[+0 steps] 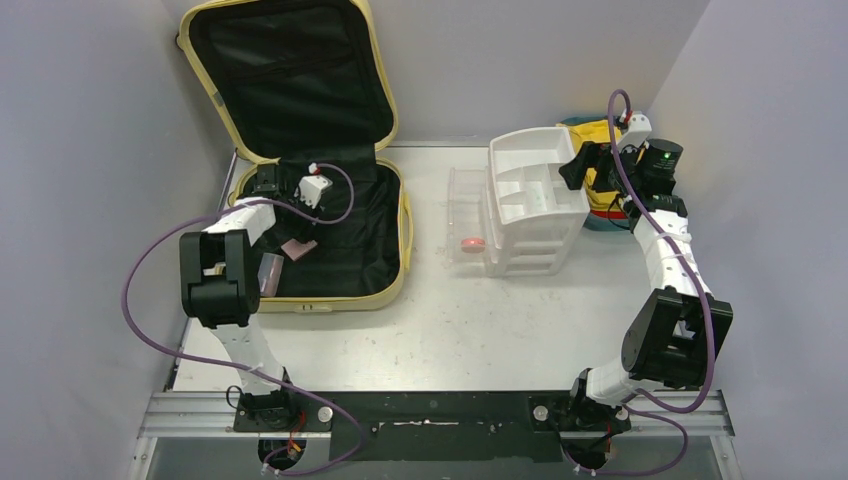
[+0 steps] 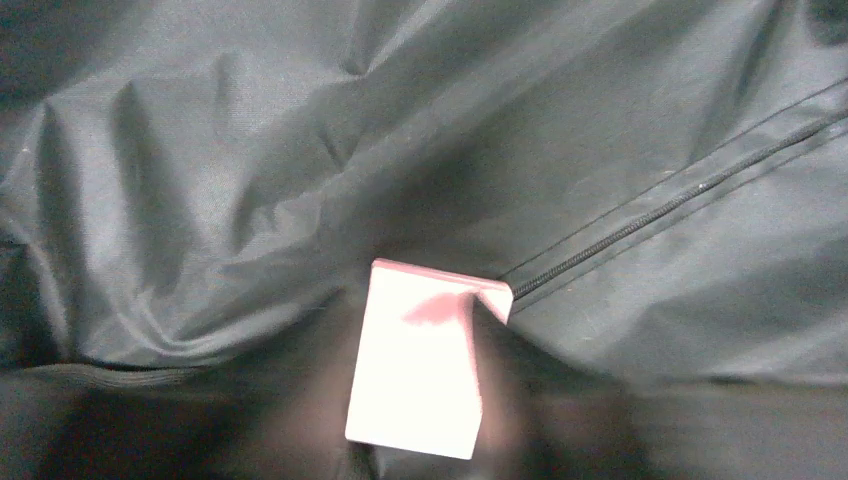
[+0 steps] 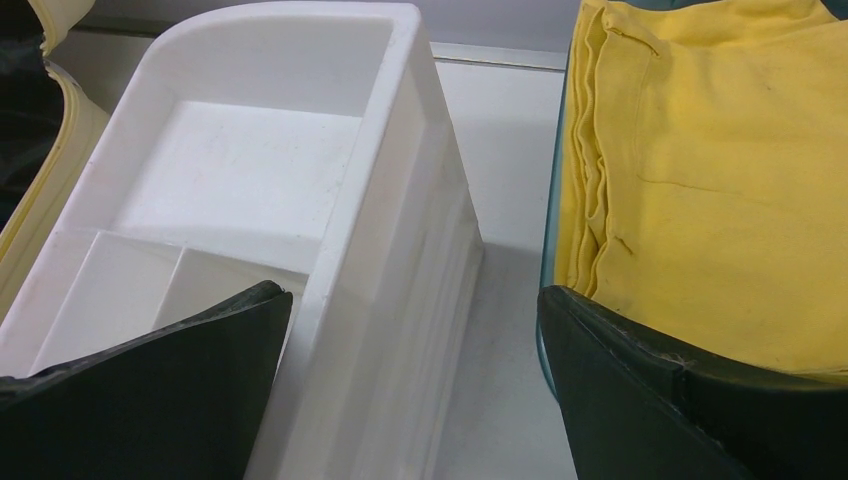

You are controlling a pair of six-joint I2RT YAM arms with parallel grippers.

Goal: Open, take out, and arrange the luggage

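The yellow-edged suitcase [image 1: 403, 235] lies open at the left with its black-lined lid [image 1: 290, 70] raised. Inside it, my left gripper reaches down over the lining. A small pale-pink box [image 2: 415, 375] sits between the blurred fingers of my left gripper, the right finger overlapping its face; whether they press on it cannot be made out. From above, the pink box [image 1: 298, 249] shows beside the gripper. A clear-pinkish long item [image 1: 271, 274] lies along the case's front left. My right gripper stands open, empty, above the gap between white drawer unit and yellow cloth.
The white drawer unit [image 1: 540, 215] stands mid-right with a clear drawer [image 1: 466, 205] pulled out, holding a round red item [image 1: 473, 245]. Behind my right arm is a blue-rimmed container with folded yellow cloth [image 3: 720, 190]. The front middle table is clear.
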